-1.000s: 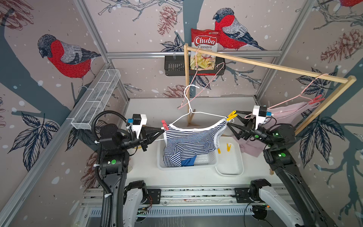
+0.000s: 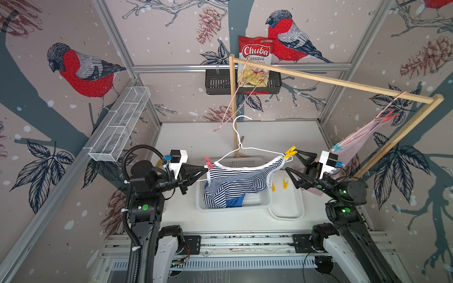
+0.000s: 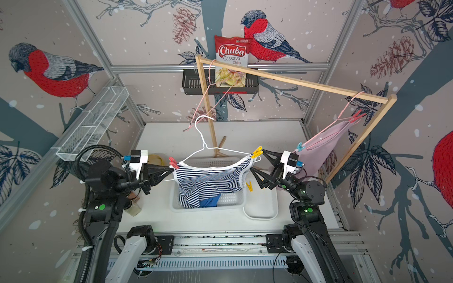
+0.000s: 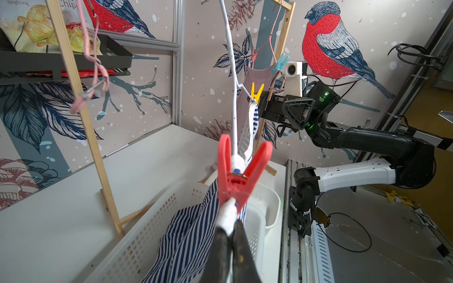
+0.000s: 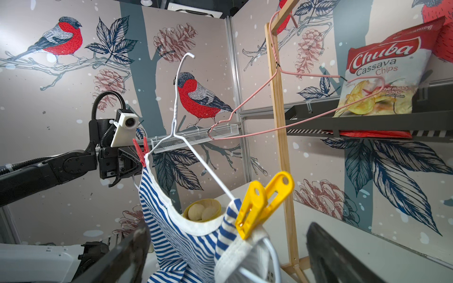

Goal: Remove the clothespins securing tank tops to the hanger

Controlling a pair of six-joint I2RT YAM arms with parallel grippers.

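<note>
A striped tank top (image 2: 238,179) hangs from a white hanger (image 2: 234,123) above the basket. My left gripper is shut on the hanger's left end, just below a red clothespin (image 4: 238,176). That clothespin still clips the left strap. At the other shoulder, a yellow clothespin (image 5: 257,205) clips the strap to the hanger. My right gripper (image 2: 291,158) stands open just right of the yellow clothespin; in the right wrist view its blurred fingers (image 5: 125,257) lie on either side of it, not touching.
Below stands a white basket (image 2: 203,205) with clothing inside. Beside it, a white tray (image 2: 285,218) has loose yellow clothespins (image 2: 285,183). A wooden rack (image 2: 330,81) holds pink hangers; a pink garment (image 3: 325,141) hangs close behind the right arm.
The left gripper and hanger have shifted slightly right and lower. My right gripper has come lower in the view, remaining open near the yellow clothespin. The pink garment and empty pink hanger have swung.
</note>
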